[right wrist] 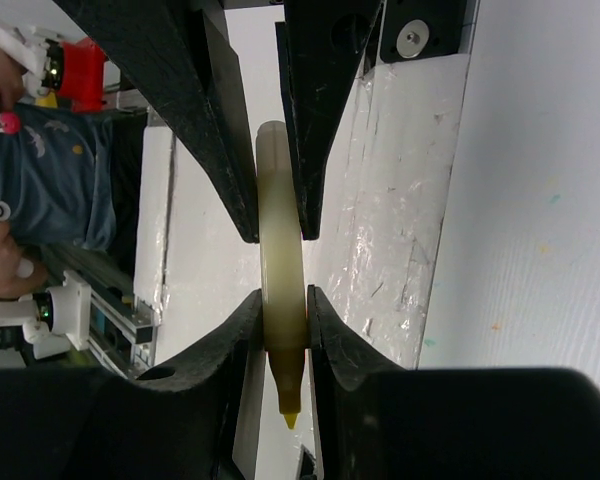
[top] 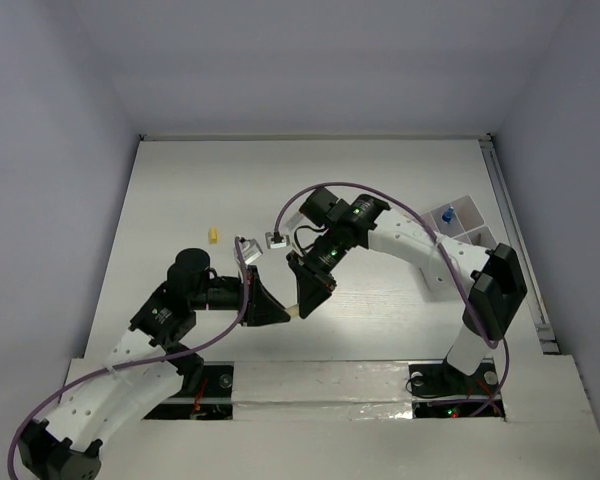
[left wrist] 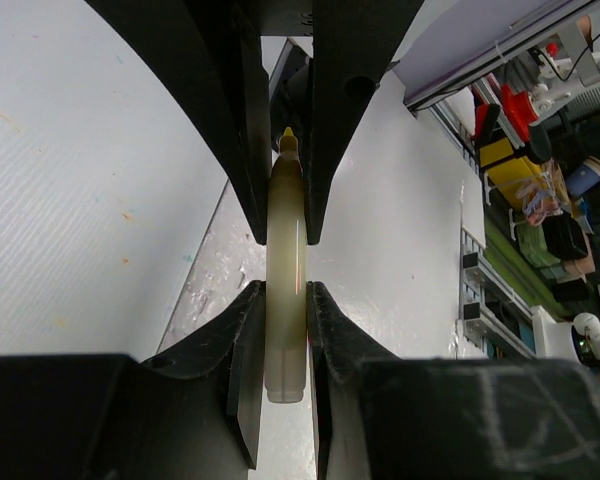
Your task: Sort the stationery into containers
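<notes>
A pale cream, pen-like item with a yellow tip [left wrist: 286, 290] [right wrist: 281, 250] is held at both ends at once, low over the front middle of the table. My left gripper [top: 285, 316] is shut on it, and my right gripper [top: 302, 308] is shut on it too, the two facing each other. A small yellow item [top: 213, 235] lies at the left middle of the table. The white compartment container [top: 465, 214] at the right holds a blue item [top: 448, 214]; part of it is hidden behind my right arm.
The white table [top: 180, 180] is mostly clear at the back and left. Small reddish items are partly hidden behind the right arm. Walls stand at the back and both sides; a plastic-covered strip [top: 320, 390] runs along the front edge.
</notes>
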